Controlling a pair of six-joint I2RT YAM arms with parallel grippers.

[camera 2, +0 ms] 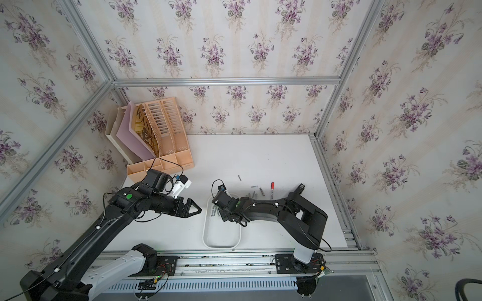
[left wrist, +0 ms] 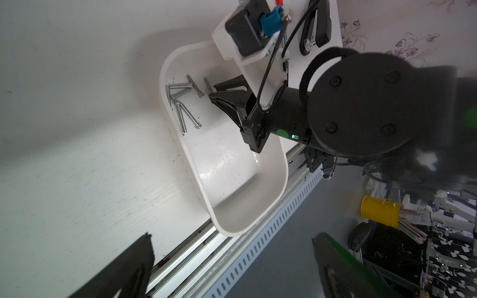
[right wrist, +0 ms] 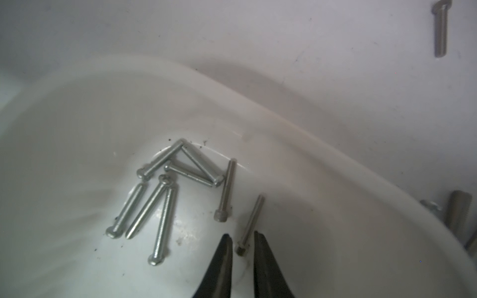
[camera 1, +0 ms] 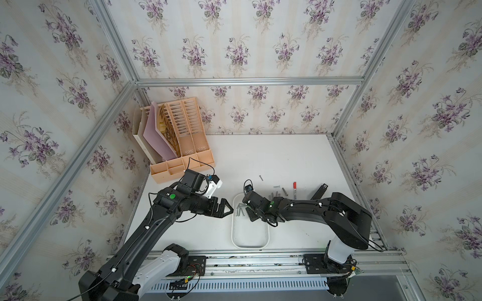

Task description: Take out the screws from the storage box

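A white storage box [left wrist: 231,168] lies on the table with several silver screws [right wrist: 164,218] loose at its far end. One screw [right wrist: 254,218] lies apart from the cluster, and its head shows between the tips of my right gripper. That gripper is part open over the box floor, and I cannot tell whether its fingers touch the screw. To the left of the box, my left gripper [camera 1: 227,206] stands open and empty; its dark fingers [left wrist: 133,265] are spread wide in its own wrist view.
Loose hardware [camera 1: 284,192], a red-capped marker [camera 1: 294,186] and a black tool [camera 1: 319,191] lie right of the box. A lone screw [camera 1: 260,177] rests behind it. A wooden organizer [camera 1: 193,135] stands at the back left; the table's back middle is clear.
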